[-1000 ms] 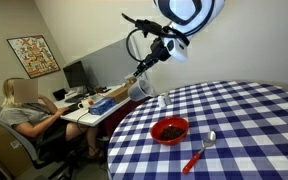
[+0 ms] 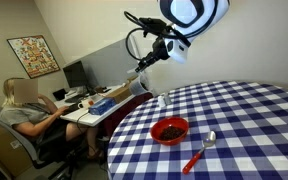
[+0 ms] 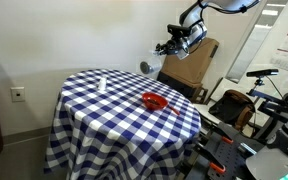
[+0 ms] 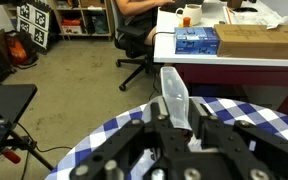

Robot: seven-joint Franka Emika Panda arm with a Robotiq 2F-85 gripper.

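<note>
My gripper is above the far left part of the table, shut on a whitish cup-like vessel. In exterior view 2 the vessel hangs clear of the cloth. From the wrist, a pale upright part of it shows between the dark fingers; its contents cannot be seen. A red bowl with dark bits inside rests on the table, nearer exterior view 1 than the gripper. Beside it lies a spoon with a red handle.
A blue-and-white checkered cloth covers the table, with much open room to the right. A small white container stands on it. Beyond the table, a seated person is at a desk with boxes.
The gripper and the held vessel have shifted only slightly, still above the table. The bowl and spoon have stayed where they were.
</note>
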